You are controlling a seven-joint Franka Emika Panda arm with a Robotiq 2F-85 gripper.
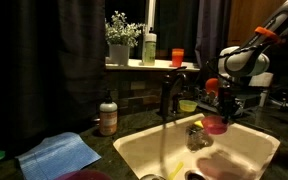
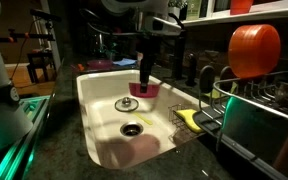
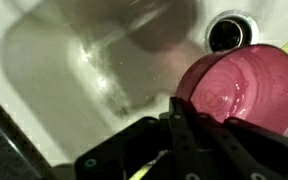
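A pink bowl (image 3: 249,85) is pinched at its rim by my gripper, which is shut on it. In the wrist view the bowl's inside faces the camera, and bare sink floor shows beyond it. In the first exterior view the bowl (image 1: 214,124) hangs above the right part of the white sink (image 1: 144,152), under the arm. The second exterior view shows the bowl (image 2: 144,97) partly behind the gripper (image 2: 145,78).
Inside the sink are a drain (image 2: 132,129), a round metal strainer (image 2: 126,104) and a yellow utensil (image 2: 142,117). A dish rack (image 2: 269,108) and a faucet (image 1: 168,92) border it. A blue cloth (image 1: 58,155) lies on the left counter.
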